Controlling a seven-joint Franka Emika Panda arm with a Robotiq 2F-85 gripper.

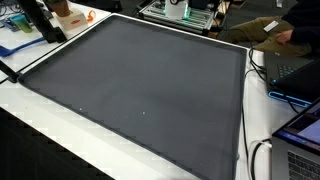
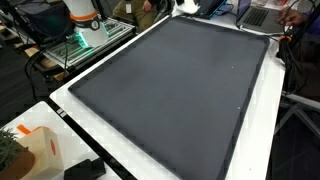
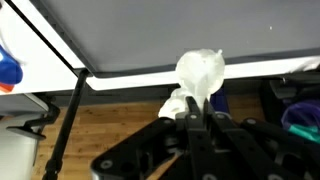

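A crumpled white piece, like tissue or thin cloth (image 3: 200, 72), sticks out from between the dark fingers of my gripper in the wrist view. The gripper is shut on it. It appears over the white table edge (image 3: 130, 79), with the grey board (image 3: 160, 30) on one side and wooden floor (image 3: 100, 130) on the other. Neither exterior view clearly shows the gripper or the white piece.
The large grey board (image 1: 150, 85) lies bare on the white table. Laptops (image 1: 295, 80) stand along the right side. A potted plant (image 2: 12, 152) and an orange-white box (image 2: 38, 150) sit at a near corner. A black cable (image 3: 68, 125) hangs over the edge.
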